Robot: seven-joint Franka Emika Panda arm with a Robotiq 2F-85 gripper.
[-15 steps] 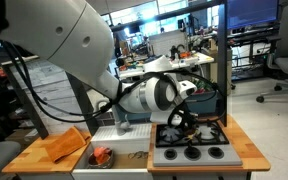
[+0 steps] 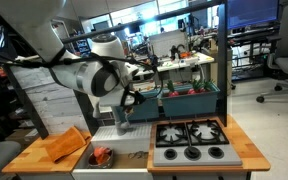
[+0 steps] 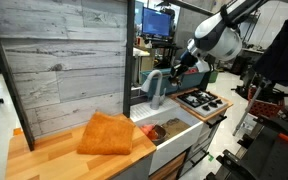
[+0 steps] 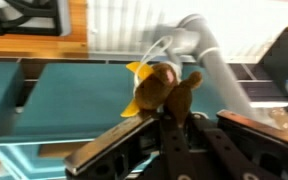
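A small brown plush toy (image 4: 162, 88) with yellow parts and a pale string loop sits at the fingertips of my gripper in the wrist view. The fingers are shut on it. Beneath and beyond the toy are a blue-green shelf (image 4: 74, 105) and a grey faucet (image 4: 219, 65). From the first exterior view, my gripper (image 2: 134, 93) is raised near the faucet, left of the stove (image 2: 192, 143); the toy is too small to make out there. The second exterior view also has the gripper (image 3: 164, 72) above the back of the counter.
A sink holds a grey metal pot (image 2: 101, 156) with a reddish item inside, left of the stove. An orange cloth (image 3: 106, 134) lies on the wooden counter (image 3: 44, 158). A blue-green ledge (image 2: 191, 105) with several small items runs behind the stove. No large object stands on the burners.
My arm has moved left and upward, from over the stove to near the faucet behind the sink. The cloth, pot and stove stay where they were.
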